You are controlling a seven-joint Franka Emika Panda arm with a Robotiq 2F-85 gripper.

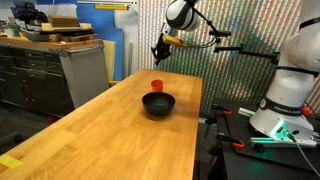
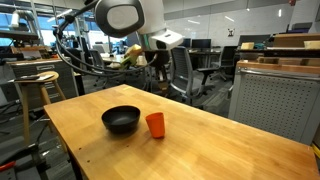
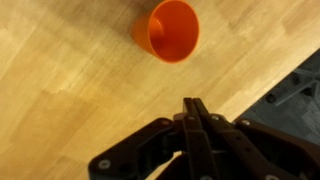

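Observation:
An orange-red cup stands on the wooden table behind a black bowl. In the other exterior view, the cup is right of the bowl, with a small gap between them. From above, the cup shows its open mouth, and its inside looks empty. My black gripper is apart from the cup, its narrow fingertips close together. High above the tabletop, the gripper hangs beyond the cup; what lies between its fingers is too small to tell.
The wooden table is bare over its long near part. A table edge and dark floor show at the right of the wrist view. Chairs and a grey perforated cabinet stand beyond the table.

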